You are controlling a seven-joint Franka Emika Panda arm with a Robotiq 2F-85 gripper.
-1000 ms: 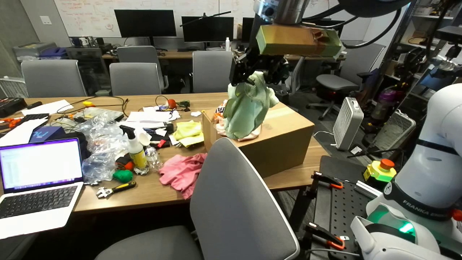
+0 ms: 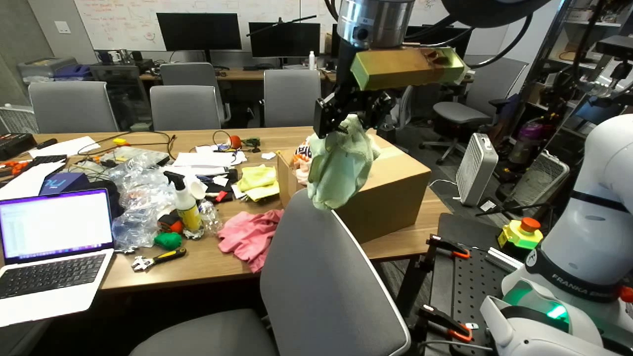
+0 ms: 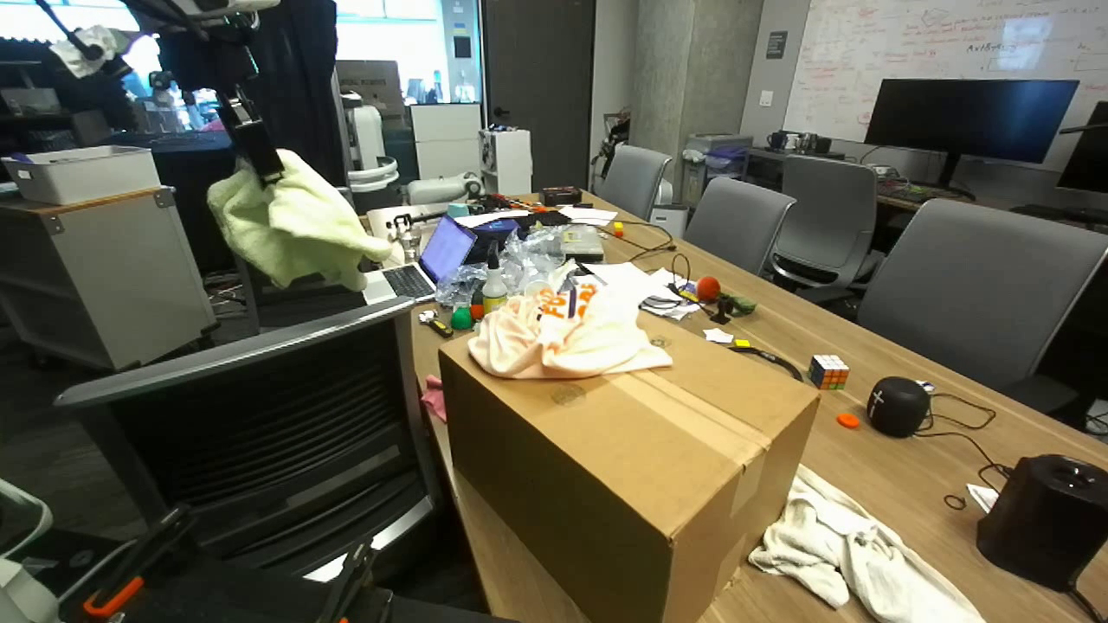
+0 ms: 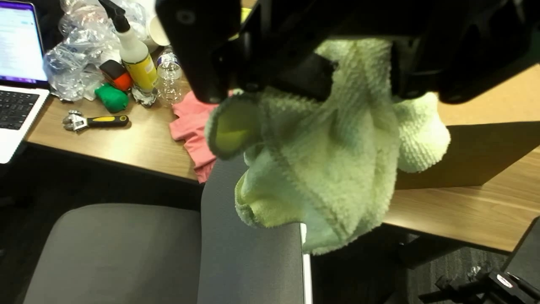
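Observation:
A pale green towel (image 2: pixel 342 163) hangs bunched from my gripper (image 2: pixel 350 121), which is shut on its upper part. In the second exterior view the towel (image 3: pixel 296 223) is in the air to the left of the cardboard box, above the near chair's backrest. From the wrist, the towel (image 4: pixel 334 167) droops below the dark fingers (image 4: pixel 324 76), and its folds hide the fingertips. Beneath it stands the grey chair (image 2: pixel 332 279), whose backrest top lies close under the cloth in the first exterior view. Whether they touch I cannot tell.
A large cardboard box (image 3: pixel 613 467) with a peach printed cloth (image 3: pixel 571 337) on top stands on the table. Nearby lie a pink cloth (image 2: pixel 250 234), a yellow cloth (image 2: pixel 259 181), a spray bottle (image 2: pixel 187 204), a wrench (image 2: pixel 158 259) and a laptop (image 2: pixel 54 249). A white cloth (image 3: pixel 862 550) lies beside the box.
The gripper and the towel in it have come lower in the first exterior view, and the towel's bottom edge is now nearer the chair's backrest. The tabletop objects have stayed put.

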